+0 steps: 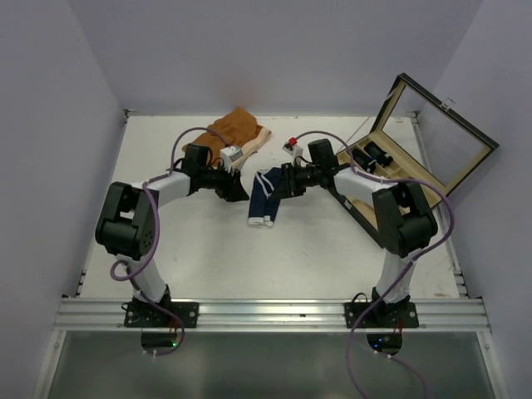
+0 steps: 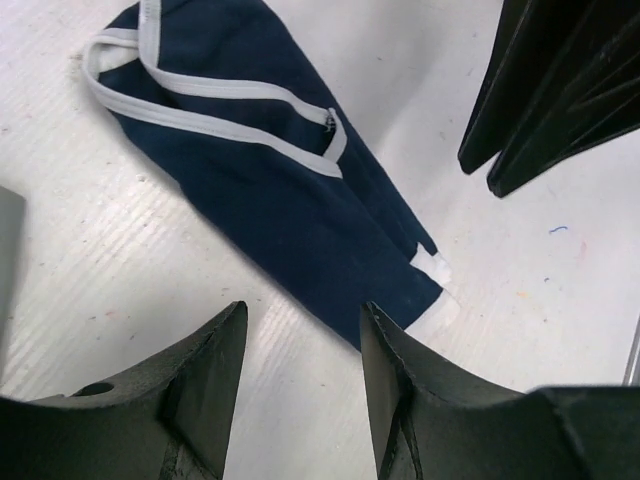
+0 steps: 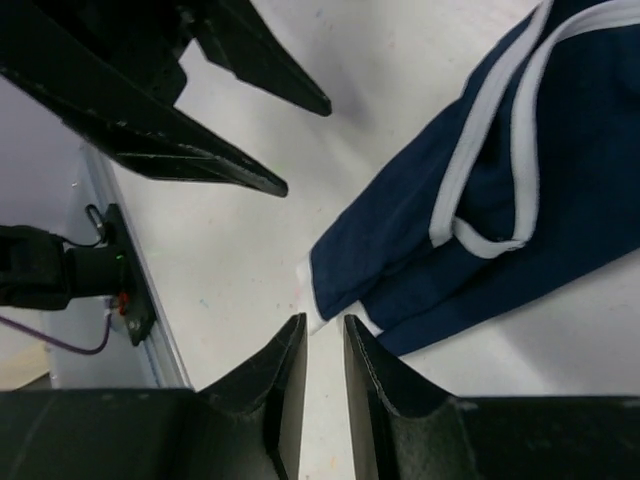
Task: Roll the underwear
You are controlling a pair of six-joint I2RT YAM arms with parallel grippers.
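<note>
The navy underwear (image 1: 264, 199) with white trim lies on the table as a folded, narrow strip; its white-edged end points to the near side. In the left wrist view, the underwear (image 2: 270, 190) shows a loose trim band at its far part. Left of the strip is my left gripper (image 1: 236, 194), open and empty, its fingertips (image 2: 232, 325) well apart. At the strip's right edge, my right gripper (image 1: 281, 194) hovers; in its own wrist view, the fingers (image 3: 285, 365) stand a small gap apart, nothing held between them.
Behind the left gripper lies a pile of brown cloth (image 1: 237, 126) with a beige piece. A compartment box (image 1: 395, 189) with its clear lid raised stands at the right, holding dark rolled items (image 1: 377, 154). The front of the table is clear.
</note>
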